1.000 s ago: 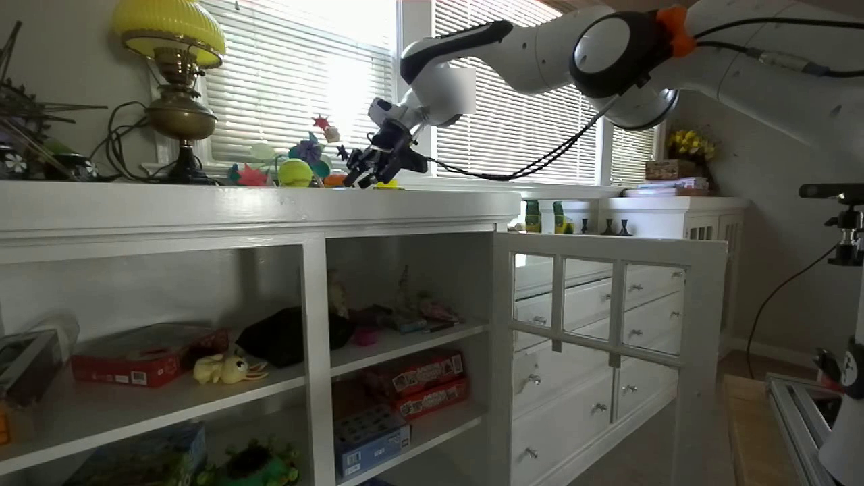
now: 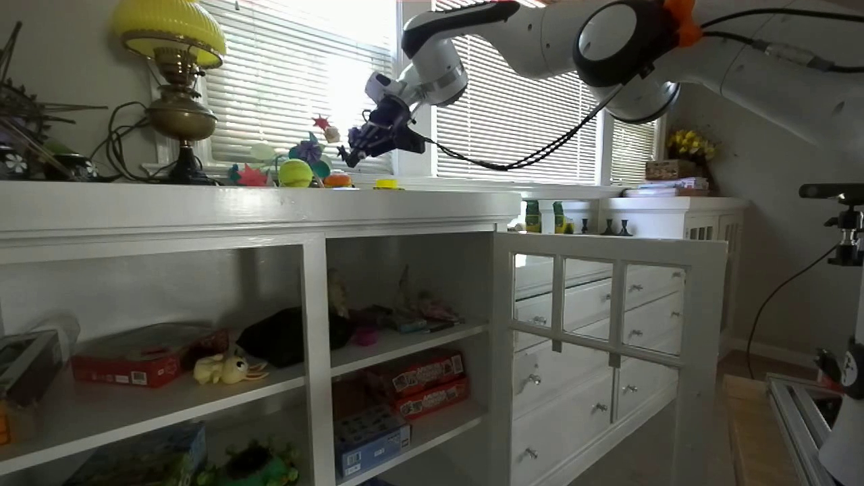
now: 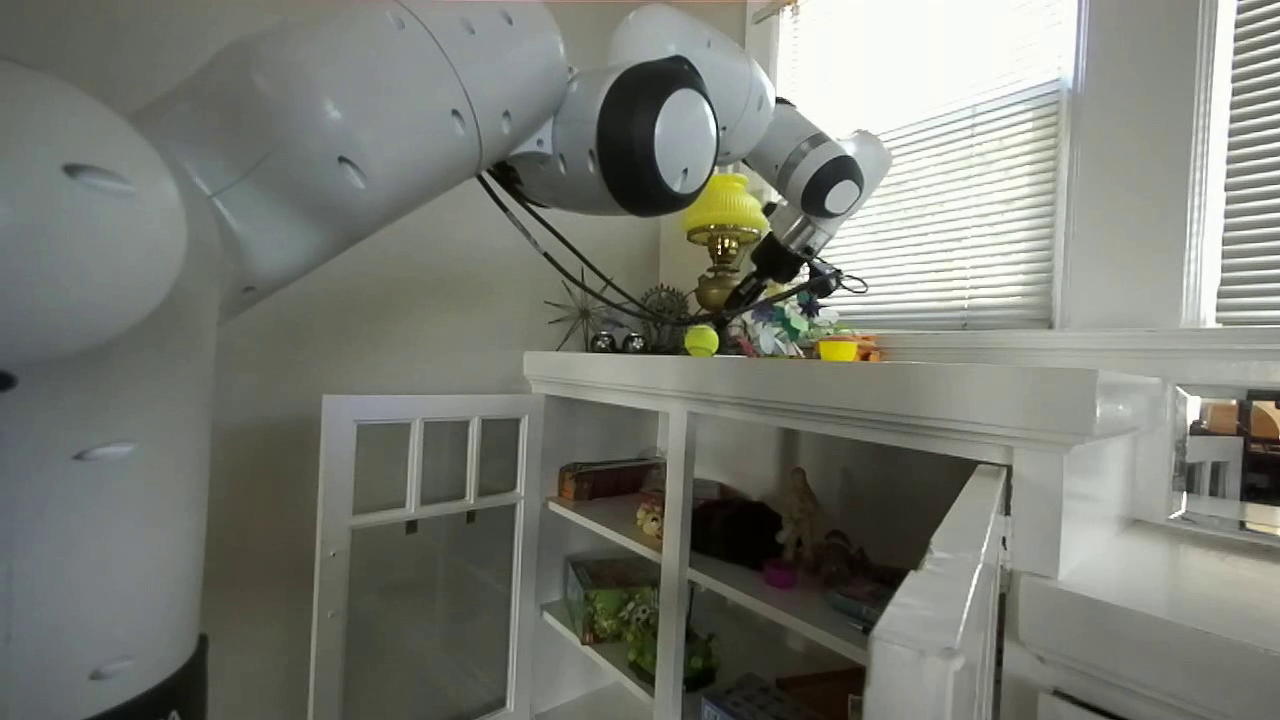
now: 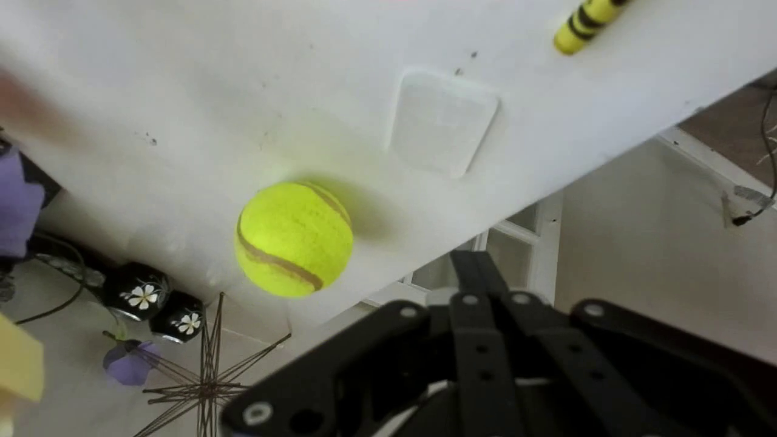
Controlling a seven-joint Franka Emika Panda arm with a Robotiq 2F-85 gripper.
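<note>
My gripper is shut in the wrist view, its dark fingers together and nothing visible between them. It hangs above the white cabinet top (image 4: pixel 218 94), near the front edge. A yellow-green tennis ball (image 4: pixel 295 239) rests on that top, apart from the fingers. Beside the ball lies a flat, whitish rounded square (image 4: pixel 442 122). A yellow crayon-like piece with black bands (image 4: pixel 586 25) enters at the upper right. In exterior view 1, the gripper (image 2: pixel 353 159) is raised over the top, to the right of the tennis ball (image 2: pixel 295 173). A small yellow cup (image 3: pixel 837 348) stands farther right in exterior view 2.
An oil lamp with a yellow shade (image 2: pixel 173 89) stands left of the ball. Paper flowers (image 2: pixel 308 151) crowd the back near the window blinds. Below, the cabinet's glass door (image 2: pixel 599 308) stands open, and its shelves hold boxes and toys. Dark flowered pots (image 4: pixel 138 291) sit past the ball.
The gripper has risen from close to the cabinet top and tilted somewhat. The ball and lamp stay where they were.
</note>
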